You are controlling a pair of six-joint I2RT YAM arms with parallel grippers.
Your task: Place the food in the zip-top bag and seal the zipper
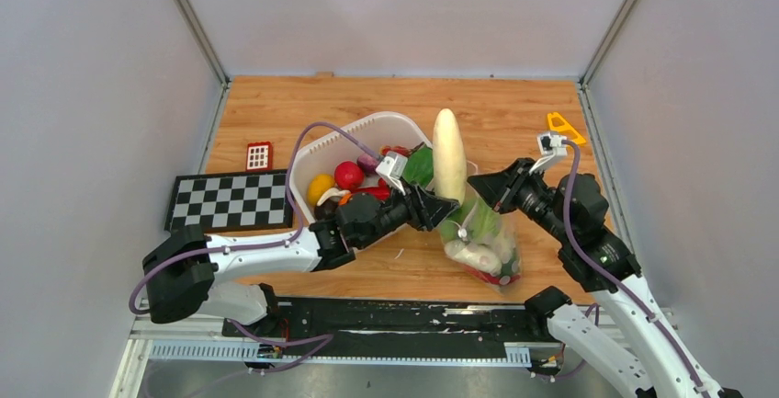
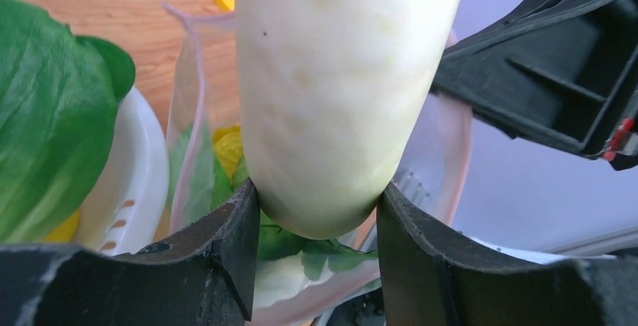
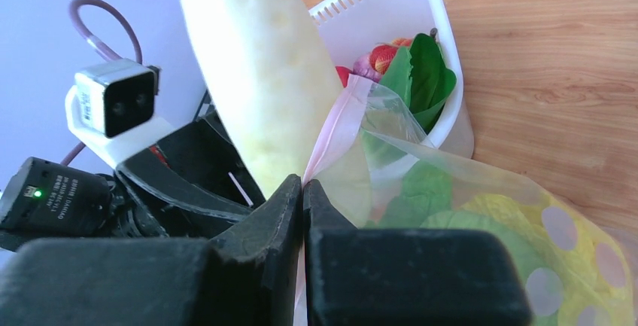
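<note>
A long pale white vegetable point(image 1: 448, 150) point(image 2: 338, 92) point(image 3: 256, 62) stands upright over the mouth of the clear zip bag point(image 1: 479, 251), its lower end between the fingers of my left gripper point(image 1: 439, 205). The bag holds greens, pale items and something red. My right gripper point(image 1: 496, 198) is shut on the bag's pink-edged rim point(image 3: 342, 119), holding it up beside the vegetable.
A white basket point(image 1: 326, 145) with fruit and vegetables sits left of the bag. A checkerboard point(image 1: 230, 200), a red card-like item point(image 1: 259, 156) and a yellow triangle point(image 1: 565, 130) lie on the wooden table.
</note>
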